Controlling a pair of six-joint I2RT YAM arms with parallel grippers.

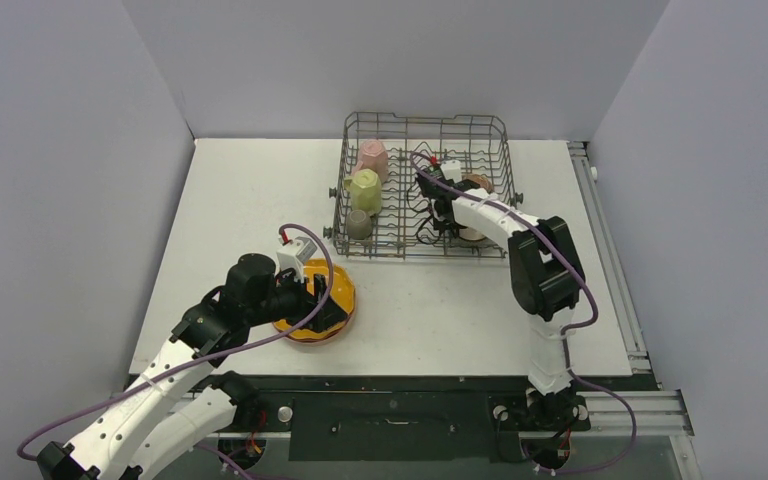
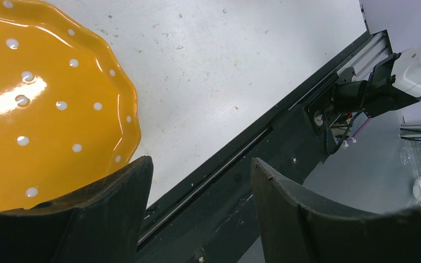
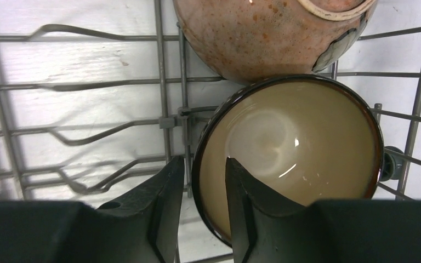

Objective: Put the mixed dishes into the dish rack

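In the right wrist view a tan bowl (image 3: 307,137) with a dark rim leans in the dish rack (image 3: 161,55). A speckled brown bowl (image 3: 268,38) sits right behind it. My right gripper is part open at the tan bowl's left edge. The rim passes between its fingers in view; contact cannot be told. My left gripper is part open and empty. It hangs over the right edge of the yellow dotted plate (image 2: 60,126), which tops a stack of dishes on the table.
On the rack's left side stand a pink mug (image 1: 373,157), a green mug (image 1: 364,190) and a grey cup (image 1: 358,224). The rack's middle slots are empty. Bare table (image 1: 430,320) lies in front of the rack.
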